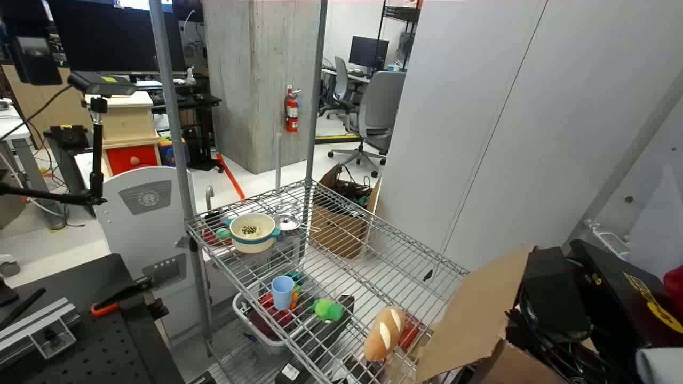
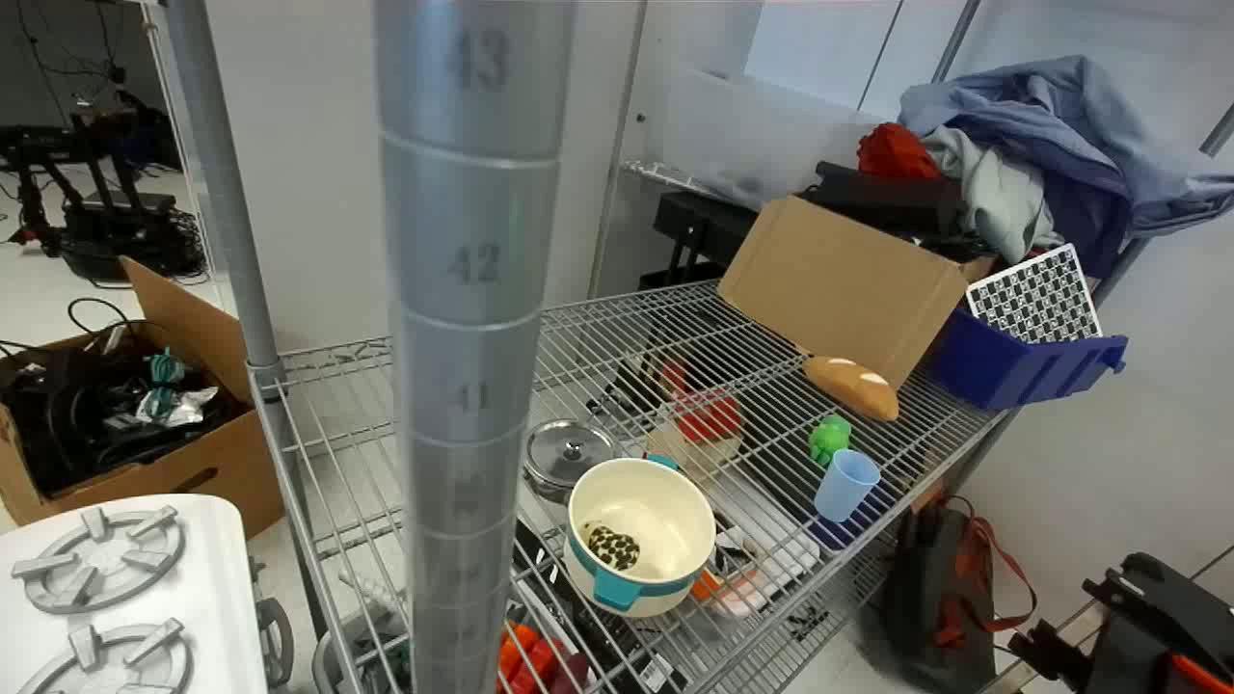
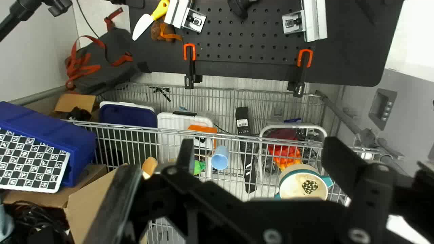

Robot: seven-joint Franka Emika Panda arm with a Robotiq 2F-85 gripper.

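In the wrist view my gripper stands open, its dark fingers point(image 3: 186, 158) far apart above the wire shelf, with nothing held between them. A cream pot with teal handles point(image 2: 684, 509) rests upright on the shelf, holding a small black-speckled item point(image 2: 613, 547). Beside it lies a silver lid point(image 2: 569, 451). Along the shelf stand a light blue cup point(image 1: 282, 292), a green toy-like object point(image 1: 328, 310) and a bread loaf point(image 1: 384, 334). From the wrist camera, the cup point(image 3: 220, 158) appears between the fingers but well beyond them; the right finger partly borders the pot point(image 3: 304, 185).
A cardboard box point(image 1: 477, 313) crowds the shelf's end beyond the loaf, near a blue bin point(image 2: 1018, 360). Metal posts point(image 1: 173, 115) rise at the shelf corners. A black perforated table point(image 3: 248, 44) borders one side. Bare wire point(image 1: 378, 256) lies along the shelf's far half.
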